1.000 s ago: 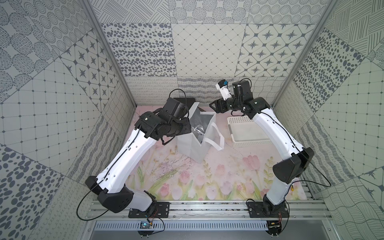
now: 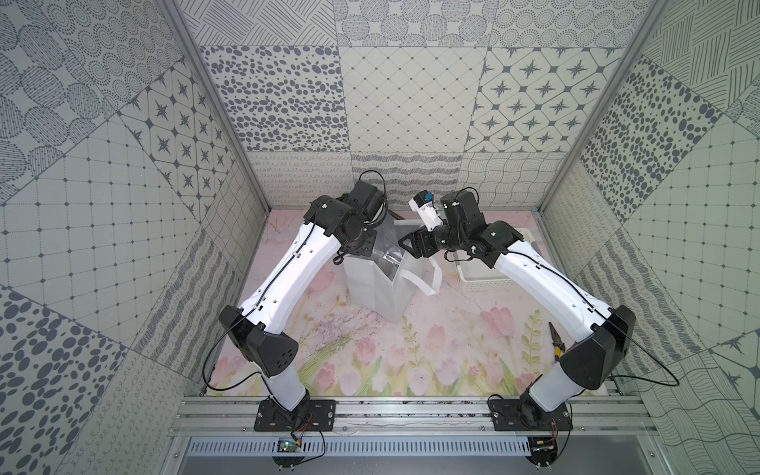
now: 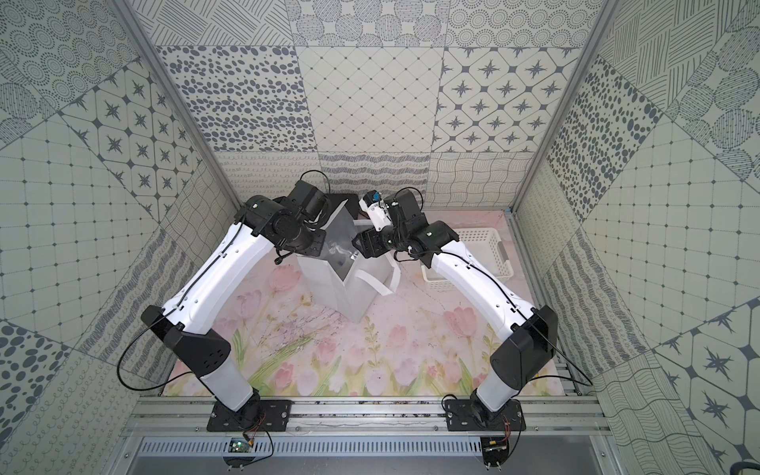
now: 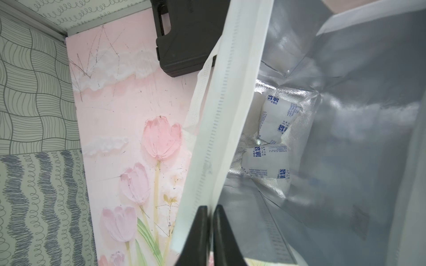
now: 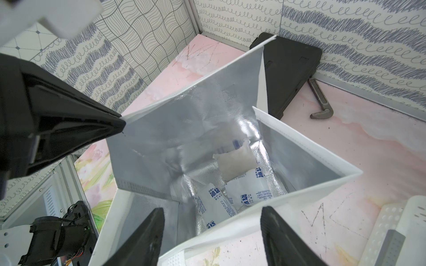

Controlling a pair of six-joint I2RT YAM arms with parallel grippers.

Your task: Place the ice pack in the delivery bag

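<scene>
The white, foil-lined delivery bag (image 2: 372, 285) stands open on the table. On its floor lie white-and-blue ice packs, several of them, also seen in the right wrist view (image 5: 246, 188). My left gripper is at the bag's left rim, with the rim between or against its close-set fingers; whether it grips is unclear. My right gripper hangs open over the bag's right side, nothing held between its fingers.
A white basket (image 3: 467, 269) sits at the right. A black case (image 4: 188, 37) and a dark bar tool (image 5: 321, 102) lie behind the bag. The front of the table is clear except for yellow-handled pliers at the right.
My left gripper has moved up and back to the bag's left rim. My right gripper has come down and toward the front left, over the bag.
</scene>
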